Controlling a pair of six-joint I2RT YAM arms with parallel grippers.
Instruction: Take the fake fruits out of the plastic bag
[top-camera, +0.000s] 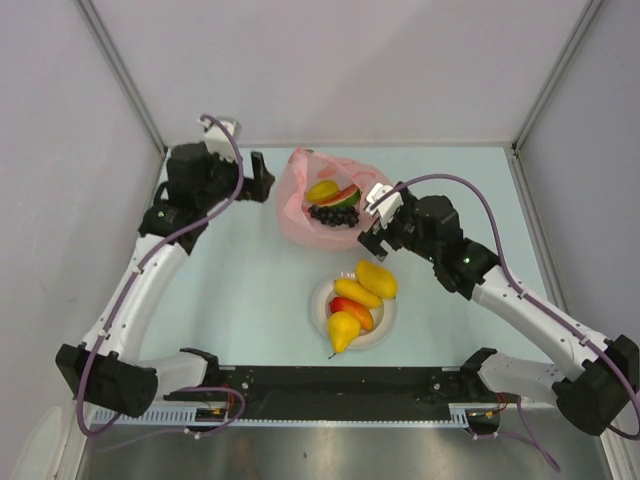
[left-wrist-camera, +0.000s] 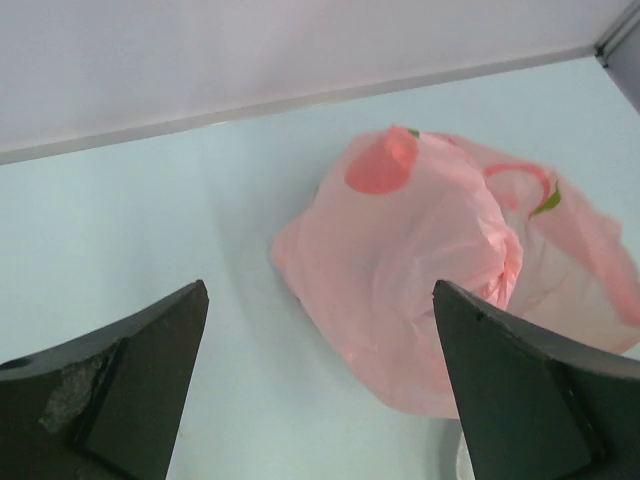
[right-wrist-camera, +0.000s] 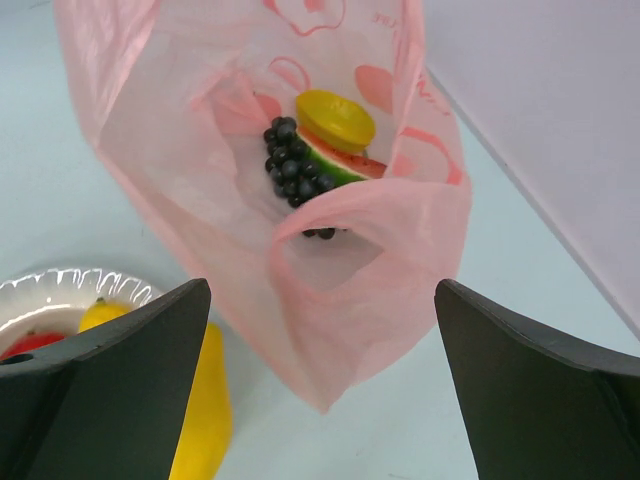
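A pink translucent plastic bag (top-camera: 316, 232) lies at the back middle of the table, its mouth facing front. Inside it are a yellow fruit (right-wrist-camera: 336, 120), a watermelon slice (right-wrist-camera: 340, 163) and a bunch of dark grapes (right-wrist-camera: 292, 170). My left gripper (top-camera: 262, 176) is open, left of the bag and clear of it. In the left wrist view only the bag's side (left-wrist-camera: 400, 270) shows, hiding its fruits. The right gripper (top-camera: 371, 246) stands open near the bag's front right edge, with nothing between its fingers.
In front of the bag, a white plate (top-camera: 320, 310) holds several fruits: a yellow pear (top-camera: 343, 329), a red-orange mango (top-camera: 352, 312), and yellow fruits including one (top-camera: 377, 279) on its back right edge. Table space is clear at both sides.
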